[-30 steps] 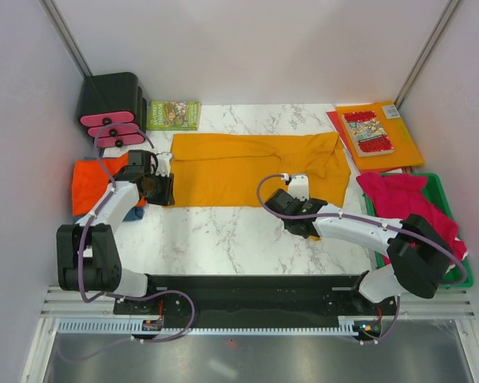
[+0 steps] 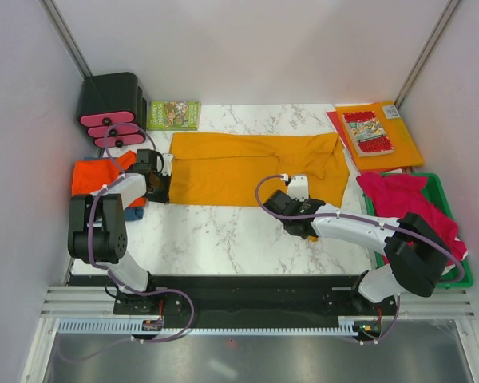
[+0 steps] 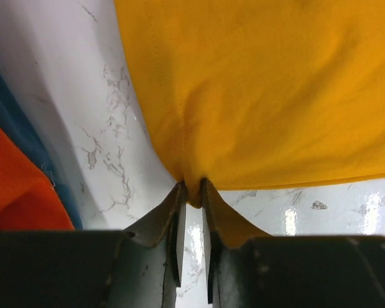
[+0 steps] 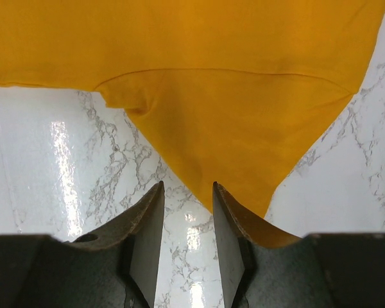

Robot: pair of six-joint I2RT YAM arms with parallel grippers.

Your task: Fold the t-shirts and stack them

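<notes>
An orange-yellow t-shirt [image 2: 231, 182] lies spread across the middle of the table. Its near left corner [image 3: 194, 196] is bunched between the fingertips of my left gripper, which is closing on it. My right gripper stands open over the near right part of the shirt, where a sleeve [image 4: 224, 141] points toward me. The sleeve's tip runs beneath its right finger [image 4: 223, 202], and nothing is held there. At the left, folded red-orange cloth [image 2: 88, 177] lies over blue cloth [image 3: 19, 122].
A green basket [image 2: 437, 191] with crumpled pink-red cloth [image 2: 399, 197] stands at the right. Books [image 2: 379, 132] lie at the back right and a green book [image 2: 173, 116] at the back left, beside a black drawer box [image 2: 110, 96]. The table's front [image 2: 223, 243] is bare.
At the shirt's near left corner, my left gripper has shifted slightly and its fingers have come together, while the left arm swung a little right. The right arm has stayed put.
</notes>
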